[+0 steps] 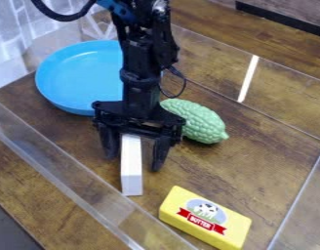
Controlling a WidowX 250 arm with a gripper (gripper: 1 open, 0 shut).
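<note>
The black gripper [134, 148] is low over the wooden table at the centre of the camera view, with its fingers either side of a white rectangular block [132, 178]. The block lies lengthwise toward the front, its far part partly hidden by the gripper. Whether the fingers press on it is not clear.
A blue plate [65, 83] sits at the back left. A green bumpy vegetable toy [197, 122] lies right of the gripper, and a yellow butter box [203, 215] at the front right. Clear walls edge the area; the wood at right is mostly free.
</note>
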